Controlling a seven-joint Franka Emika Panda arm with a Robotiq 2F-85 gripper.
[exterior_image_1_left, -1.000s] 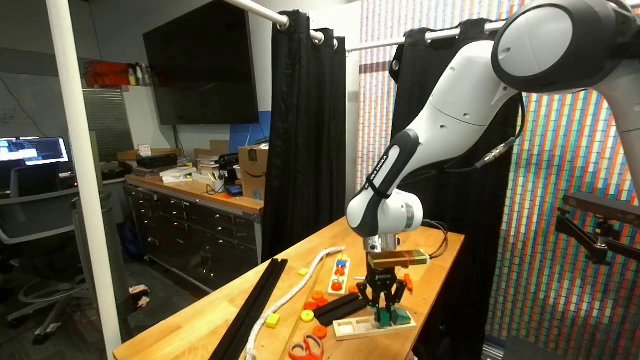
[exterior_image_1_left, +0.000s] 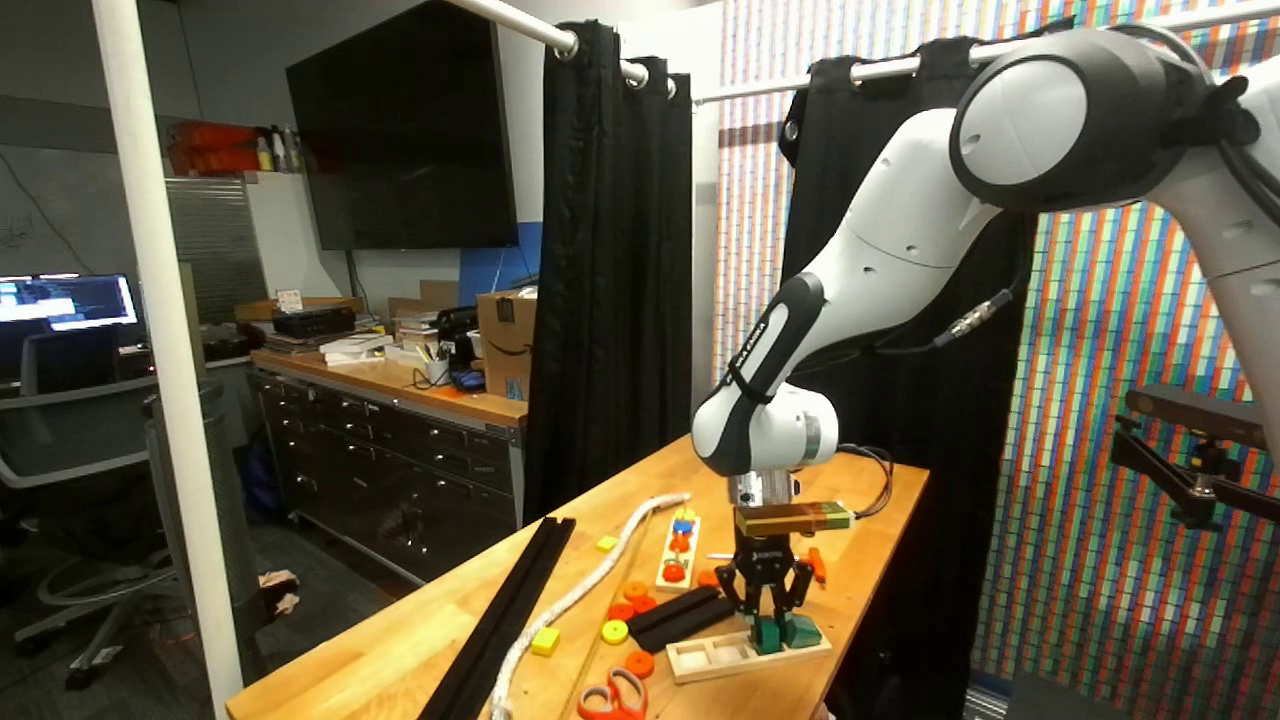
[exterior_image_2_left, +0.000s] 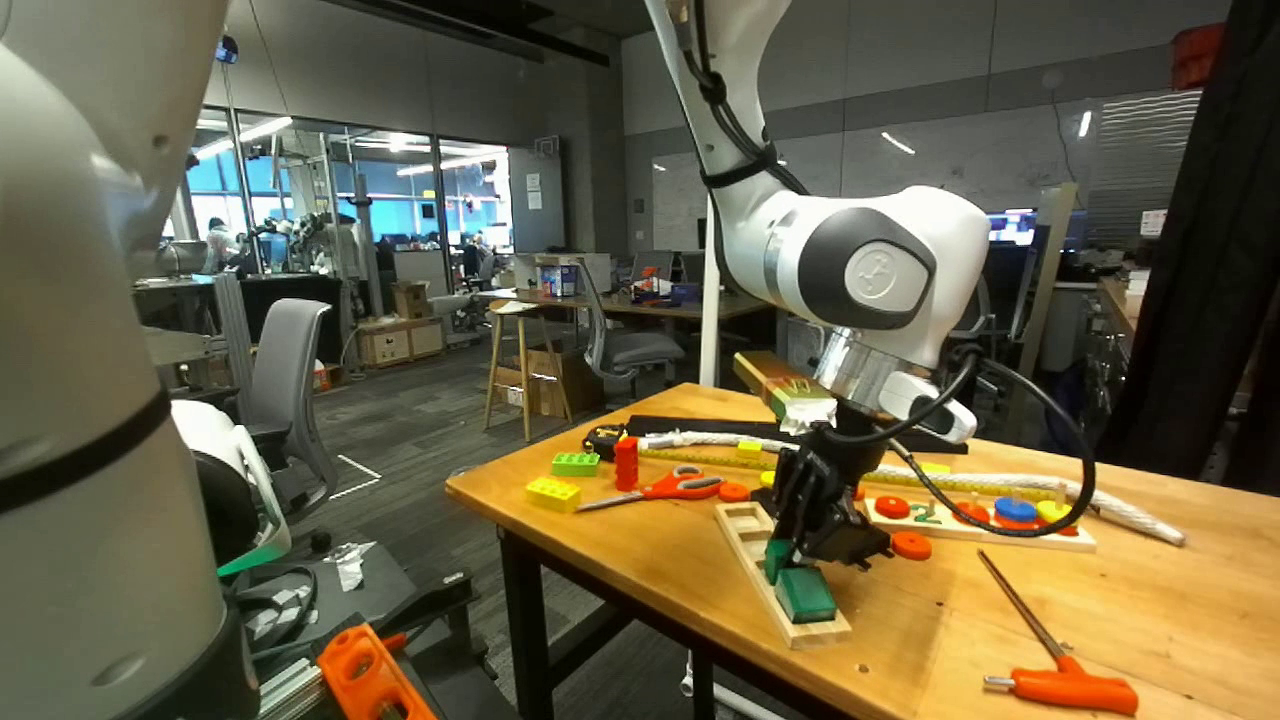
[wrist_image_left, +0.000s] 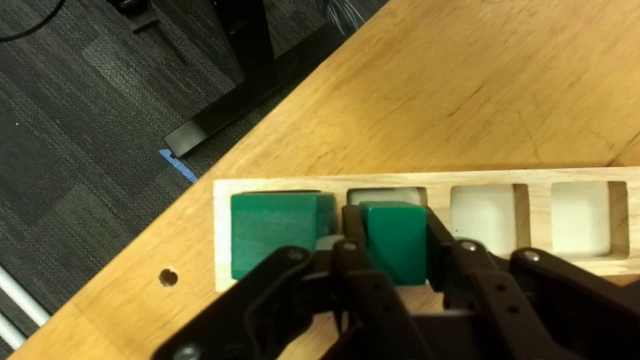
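Observation:
My gripper is shut on a green block (wrist_image_left: 396, 240), one finger along each side of it. This block stands over the second recess of a pale wooden tray (wrist_image_left: 600, 174); part of that recess shows behind it. How deep its lower end goes, I cannot tell. In the end recess beside it sits another green block (wrist_image_left: 273, 231), also visible in exterior view 2 as a green block (exterior_image_2_left: 805, 595) at the tray's near end. The other two recesses, on the right in the wrist view, are empty.
The table edge (wrist_image_left: 198, 187) runs close to the tray's end. In exterior view 2, scissors (exterior_image_2_left: 678, 484), a yellow brick (exterior_image_2_left: 553, 494) and a ring board (exterior_image_2_left: 1068, 540) lie around the tray. An orange-handled tool (exterior_image_2_left: 1071, 689) rests on otherwise clear table.
The upper arm has shifted slightly left and lower in exterior view 1. My gripper, the green block in it and the tray look nearly the same as before.

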